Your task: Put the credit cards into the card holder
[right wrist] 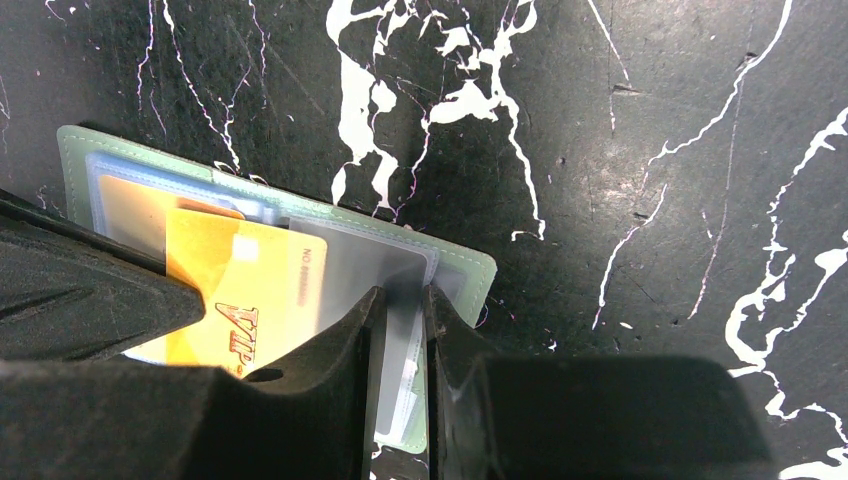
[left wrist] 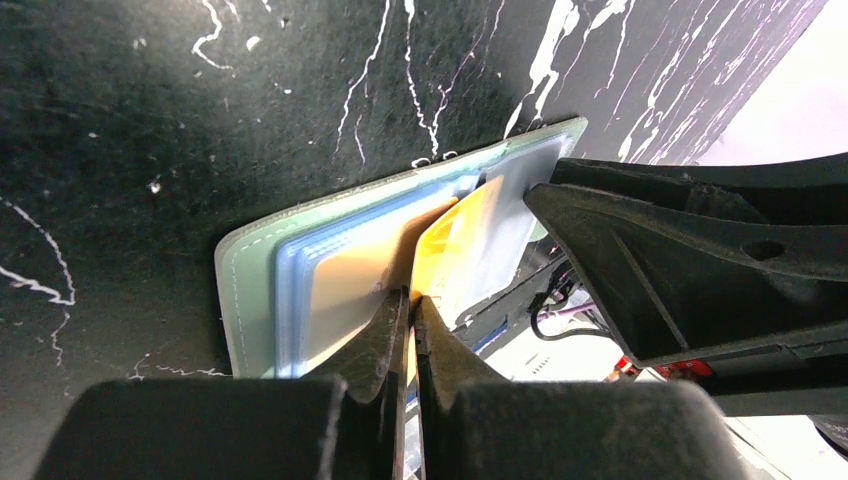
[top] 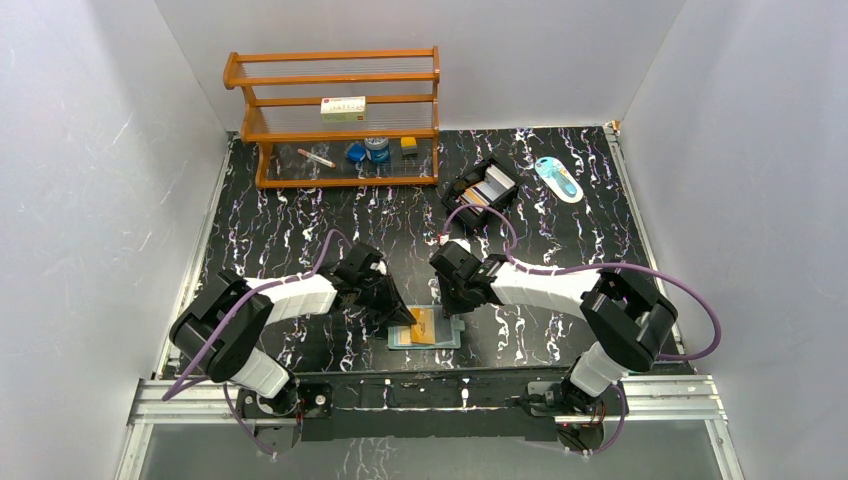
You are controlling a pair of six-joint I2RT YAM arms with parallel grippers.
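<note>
An open card holder (top: pixel 455 341) with a pale green cover and clear pages lies near the table's front edge. Over its pages is a yellow card (right wrist: pixel 245 292), overlapping the clear sleeve on the right side. My left gripper is shut on the card's edge, which shows as a thin yellow line between the fingertips. At the holder's right side, my right gripper is shut on the edge of a clear sleeve (right wrist: pixel 345 258). Whether the card's leading edge is inside that sleeve, I cannot tell. An orange-toned card (left wrist: pixel 352 275) shows in the left sleeve.
Behind the arms stands a black box (top: pixel 483 190) with several cards inside. A blue packaged item (top: pixel 559 179) lies to its right. The wooden rack (top: pixel 345 183) takes up the back left. Both grippers are close together over the holder.
</note>
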